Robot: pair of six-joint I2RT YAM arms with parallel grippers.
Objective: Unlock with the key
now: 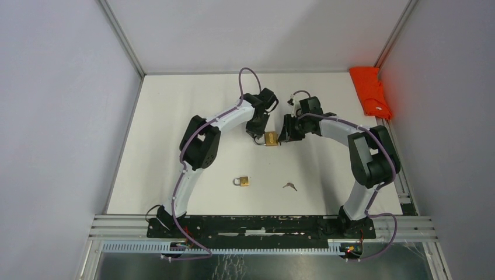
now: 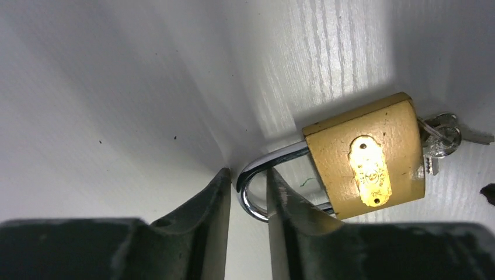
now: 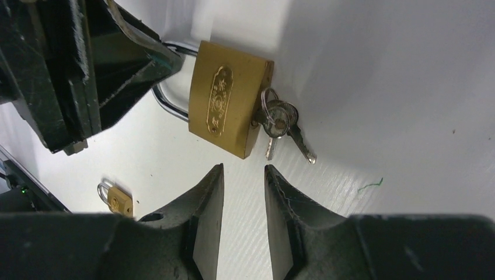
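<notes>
A large brass padlock (image 1: 271,139) lies on the white table, its shackle to the left and closed into the body. Keys on a small ring (image 3: 278,120) hang at its right end, one key in or against the keyhole. My left gripper hovers over the shackle (image 2: 274,157), part open, its fingertips near the curved end. No grip on it shows. My right gripper is part open beside the padlock's key end, with only bare table between its fingers.
Toward the front lie a smaller brass padlock (image 1: 244,181) and a separate key pair (image 1: 290,186). A red cloth (image 1: 371,93) rests at the back right corner. Both grippers stand close together around the large padlock; the table's left side is free.
</notes>
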